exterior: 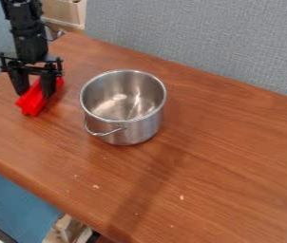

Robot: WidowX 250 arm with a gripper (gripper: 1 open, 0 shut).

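Observation:
A black gripper (pixel 33 82) reaches down from the upper left and is shut on a red object (pixel 34 103) that lies on the wooden table at its left side. The red object is elongated and partly hidden by the fingers. To its right stands a steel pot (pixel 124 106) with a wire handle on its near side.
The wooden table (pixel 216 176) is bare to the right of the pot and in front of it. A grey wall (pixel 210 38) runs along the back. The table's left edge drops to a blue surface (pixel 13 180).

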